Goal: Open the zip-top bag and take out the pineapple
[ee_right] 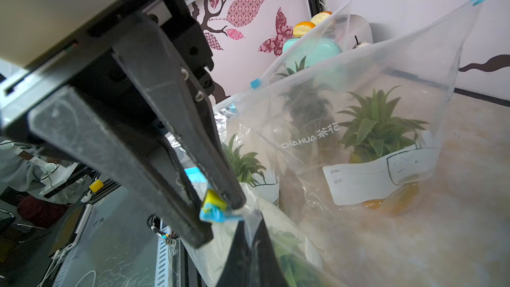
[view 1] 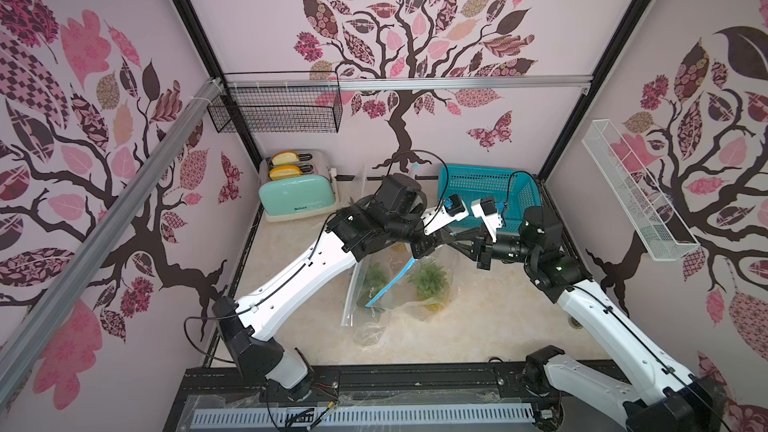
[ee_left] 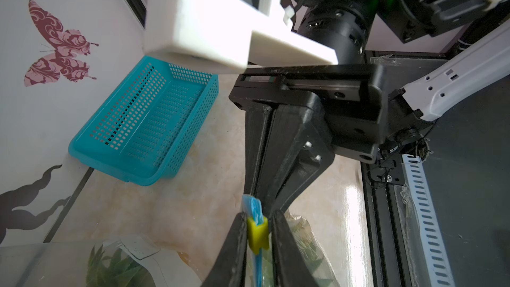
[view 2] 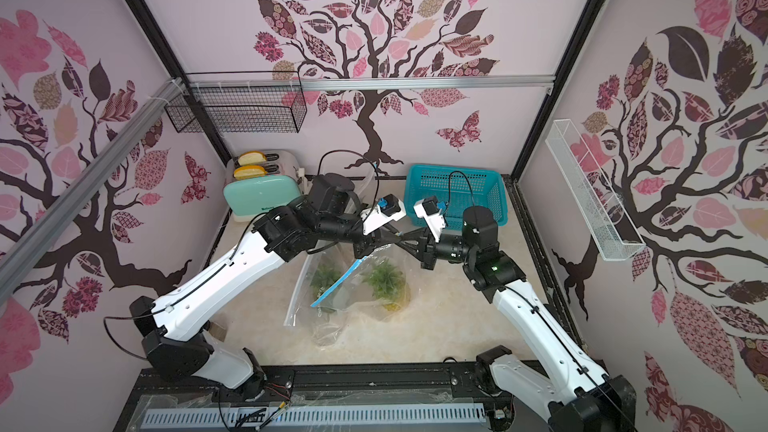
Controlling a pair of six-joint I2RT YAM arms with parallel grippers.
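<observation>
A clear bag [ee_right: 265, 244] with a blue zip strip [view 1: 390, 282] has a green-leaved pineapple [view 1: 429, 280] inside it. At the strip's end my left gripper is shut on the small yellow zip slider [ee_left: 258, 233]. Almost touching it, my right gripper is shut, with whitish film of the bag's edge pinched between its tips. In the right wrist view the left fingers [ee_right: 228, 196] flank the yellow slider. The two grippers hide the strip's end in both top views.
More clear zip bags [ee_right: 366, 63] with pineapples [ee_right: 377, 122] stand to the left of and behind this one. A mint toaster [view 1: 300, 196] is at the back left, a teal basket [view 1: 520, 184] at the back right. Free tabletop [view 1: 528, 312] lies at the right front.
</observation>
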